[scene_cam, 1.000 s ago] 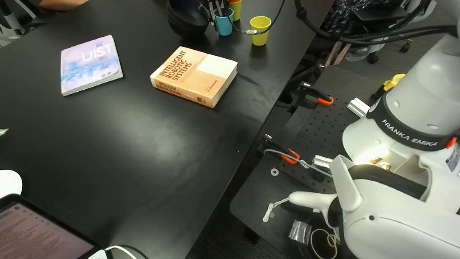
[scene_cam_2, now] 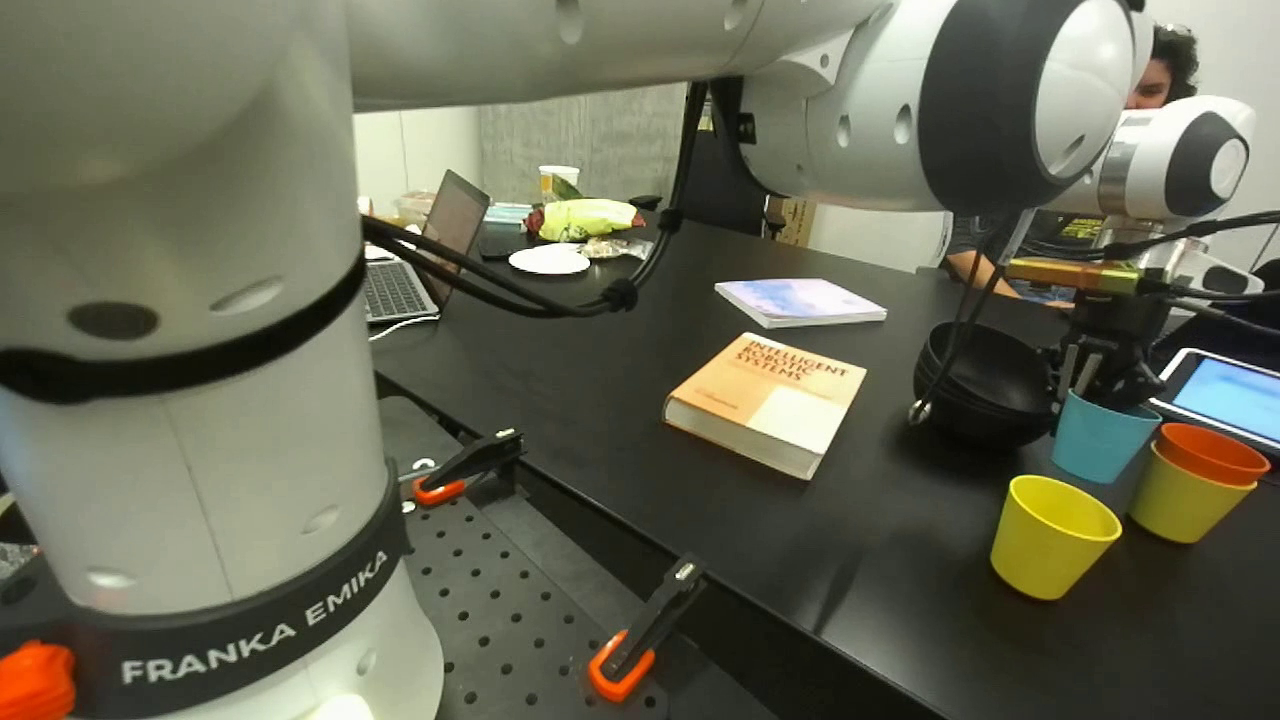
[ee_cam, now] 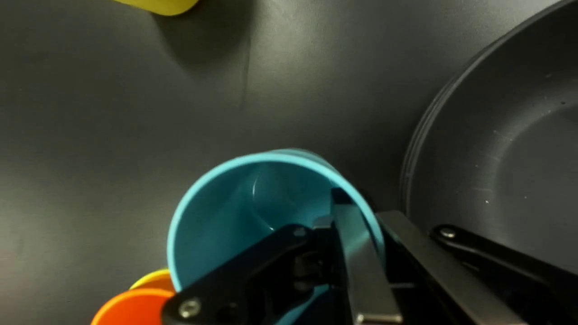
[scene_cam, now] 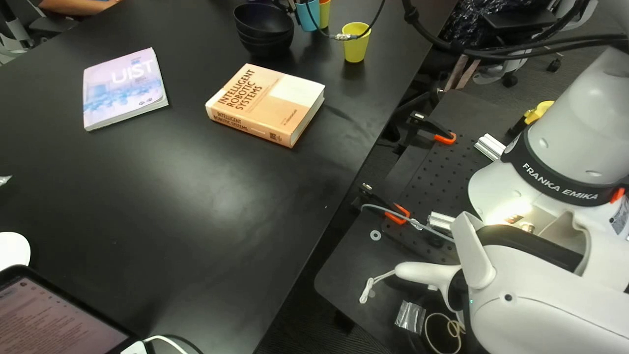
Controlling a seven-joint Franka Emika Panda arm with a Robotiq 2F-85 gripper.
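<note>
A blue cup (ee_cam: 216,216) hangs at my gripper, which is shut on its rim. One finger (ee_cam: 355,233) reaches inside the cup and the other lies outside, on the side facing the black bowls. Exterior view 2 has the blue cup (scene_cam_2: 1098,438) below the gripper (scene_cam_2: 1086,374), between the stacked black bowls (scene_cam_2: 990,378) and an orange cup (scene_cam_2: 1206,454) nested in a yellow one. At the top of exterior view 1, the blue cup (scene_cam: 307,15) is partly cut off by the frame edge.
A single yellow cup (scene_cam: 356,44) stands nearer the table edge. Two books, an orange one (scene_cam: 268,105) and a pale one (scene_cam: 125,88), lie on the black table. A laptop (scene_cam: 53,318) sits at the near left. The middle of the table is clear.
The blue cup has gone up in exterior view 1 together with the gripper, which has closed on its rim. The black bowls have shifted slightly right.
</note>
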